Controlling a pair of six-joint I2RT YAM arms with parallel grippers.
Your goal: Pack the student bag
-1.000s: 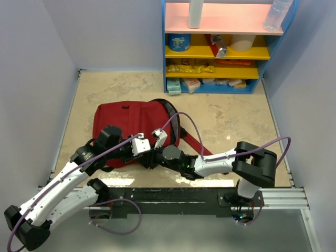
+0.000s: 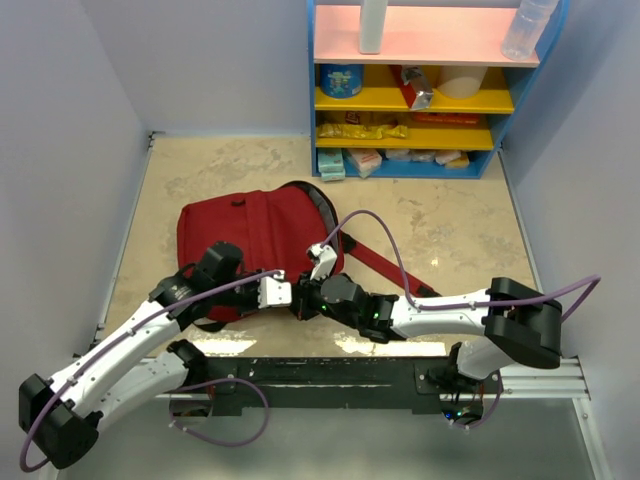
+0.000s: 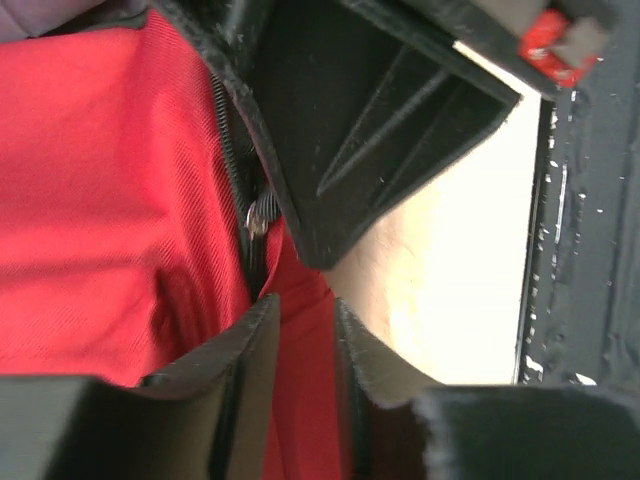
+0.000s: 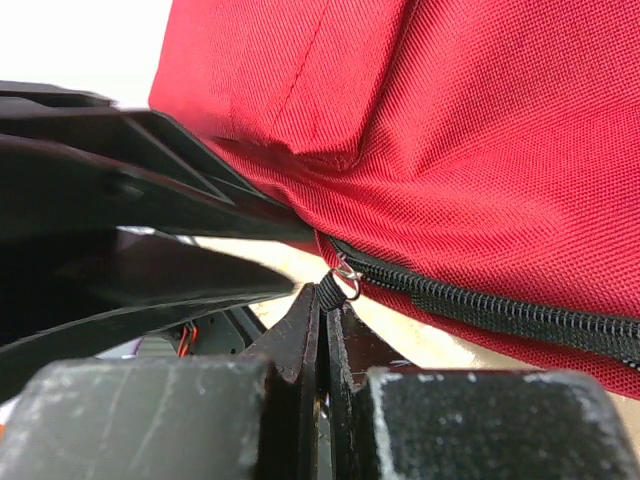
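A red bag (image 2: 222, 222) lies flat on the table, partly under both arms at its front edge. In the right wrist view, my right gripper is shut on the black zipper pull (image 4: 331, 291), whose metal ring hangs from the end of a black zipper (image 4: 480, 308). Close beside it, my left gripper stands partly open, its fingers a narrow way apart. Red cloth shows between them in the left wrist view; whether they touch it I cannot tell. The right gripper's black body hides part of the zipper there.
Behind the bag stands a shelf (image 2: 415, 97) with several packets, a blue tin (image 2: 341, 80) and a clear bottle (image 2: 528, 28). A red strap (image 2: 382, 262) trails right from the bag. Table space right of the bag is bare; the two grippers nearly touch.
The left gripper moved a little toward the front right.
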